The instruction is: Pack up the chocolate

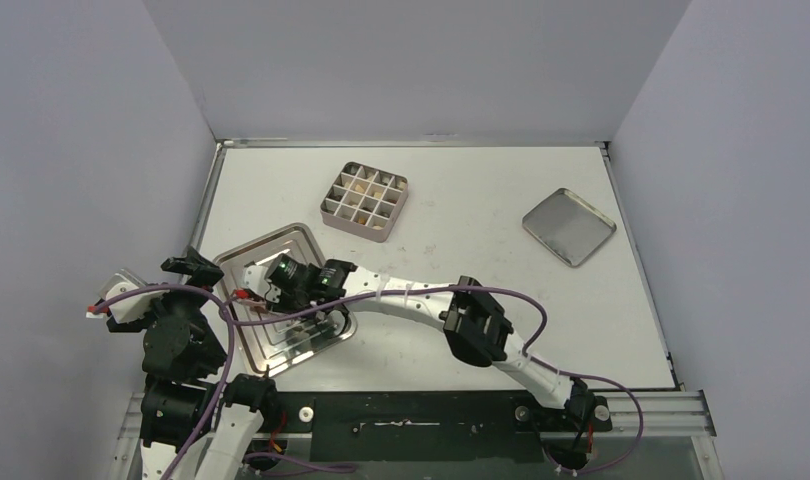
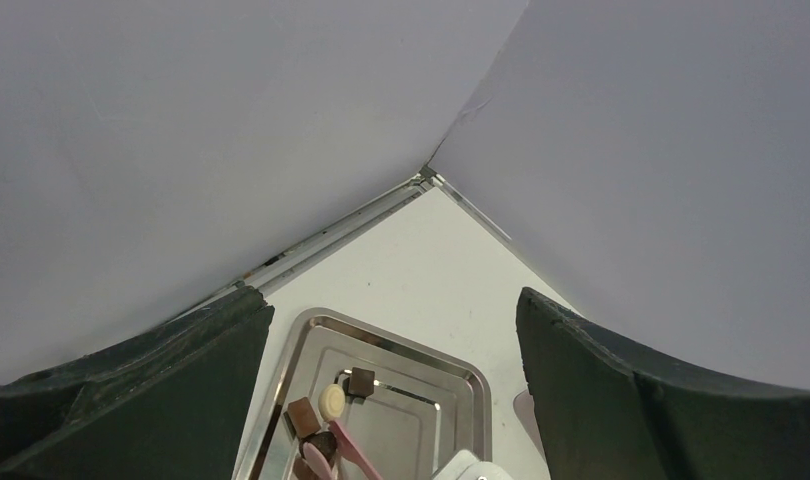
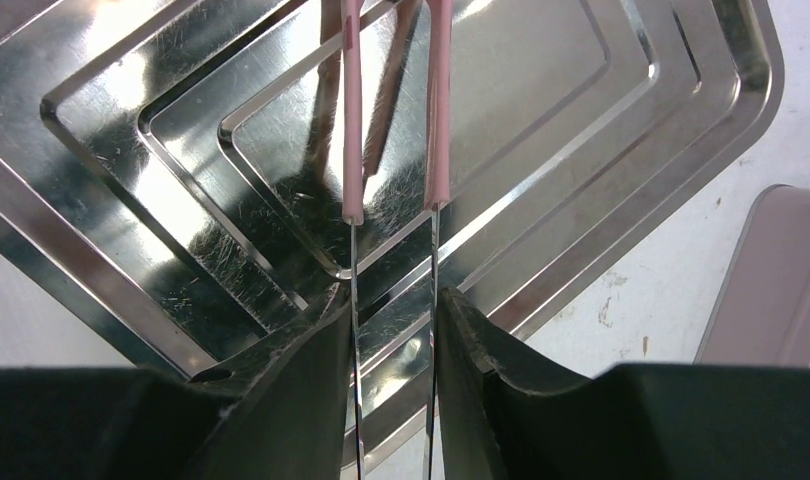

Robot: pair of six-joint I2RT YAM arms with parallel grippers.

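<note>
My right gripper is shut on pink-tipped metal tongs, held over the steel tray; whether their tips grip anything is out of frame. In the left wrist view several chocolates lie on the tray: a dark square, a cream round and a brown piece, with the pink tips beside them. My left gripper is open, raised at the left of the tray. The compartment box stands behind the tray, with pieces in some cells.
An empty steel tray lies at the right of the white table. The middle and front right are mostly clear. The right arm stretches across the front middle.
</note>
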